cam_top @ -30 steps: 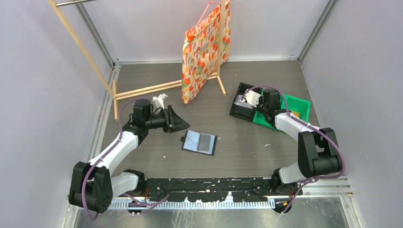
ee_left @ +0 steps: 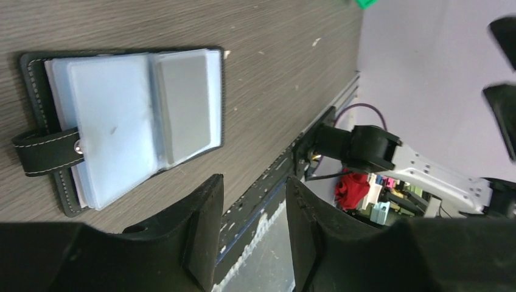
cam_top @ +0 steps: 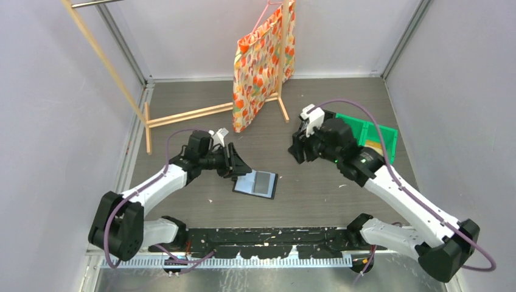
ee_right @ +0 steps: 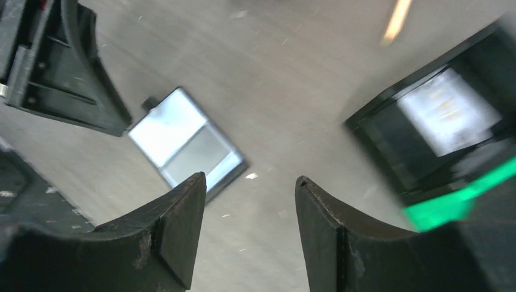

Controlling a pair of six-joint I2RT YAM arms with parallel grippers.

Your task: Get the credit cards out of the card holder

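Observation:
The black card holder [cam_top: 255, 184] lies open on the table, its pale sleeves [ee_left: 111, 128] and grey inner panel [ee_left: 181, 103] facing up, strap at the left in the left wrist view. My left gripper [cam_top: 234, 170] hangs low just above and left of it, open, nothing between its fingers. My right gripper [cam_top: 299, 152] is raised right of the holder, open and empty; in the right wrist view the holder [ee_right: 201, 157] lies ahead between it and the left gripper.
A black tray [ee_right: 377, 128] and green tray [cam_top: 384, 144] stand at the right, under the right arm. A wooden rack [cam_top: 188, 115] with a patterned cloth [cam_top: 258, 73] is at the back. The table front is clear.
My right arm has lifted up from over the trays and shifted left and forward. My left gripper has moved right and down toward the card holder.

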